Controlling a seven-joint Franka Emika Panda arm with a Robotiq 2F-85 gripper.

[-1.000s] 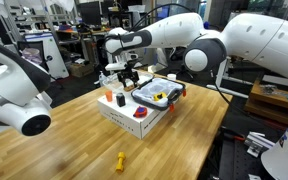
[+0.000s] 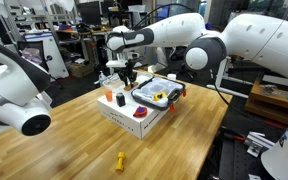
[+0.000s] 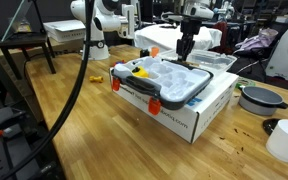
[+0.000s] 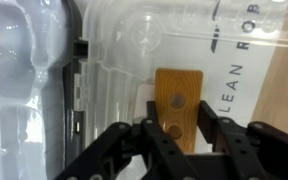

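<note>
My gripper is shut on an orange-brown block [image 4: 177, 97] with two round marks on its face. In the wrist view the block is over or against a white box [image 4: 246, 62] with dark lettering, beside a clear plastic container [image 4: 114, 50]. From outside, the gripper [image 2: 128, 80] is low at the far side of the white box [image 2: 137, 122]. The other outside view shows the gripper [image 3: 182, 52] behind the grey tray [image 3: 156, 84]. I cannot tell whether the block touches anything beneath it.
On the box are a dark cup [image 2: 121, 100], a red-and-blue item [image 2: 140, 112] and the tray with yellow things in it. A yellow object [image 2: 120, 160] lies on the open wooden table. A white mug [image 3: 286, 140] and a lidded pot [image 3: 262, 101] stand to the right.
</note>
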